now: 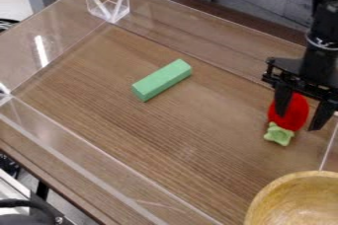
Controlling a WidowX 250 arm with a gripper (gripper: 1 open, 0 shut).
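A red round object with a green top, like a strawberry or similar toy, lies on the wooden table at the right. My gripper is over it from above, its dark fingers spread around the upper part of the red object; whether they touch it I cannot tell. The green piece shows below the red body.
A green block lies left of centre. A tan bowl sits at the bottom right corner. A clear plastic item is at the back left. The lower left of the table is clear.
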